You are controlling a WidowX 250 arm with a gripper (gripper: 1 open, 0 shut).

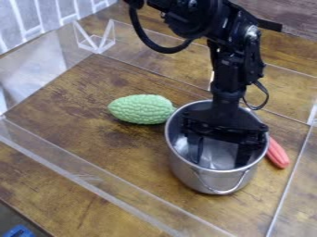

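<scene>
A steel pot (205, 171) with a wire handle stands on the wooden table at the lower right. My black gripper (223, 139) reaches down from the top into the pot, its body filling much of the opening; its fingertips and whatever may lie between them are hard to make out in the dark interior.
A green bumpy corn-like vegetable (141, 108) lies left of the pot, and a red elongated item (277, 155) lies just to its right. Clear plastic walls edge the table (74, 148). The left side of the table is mostly free.
</scene>
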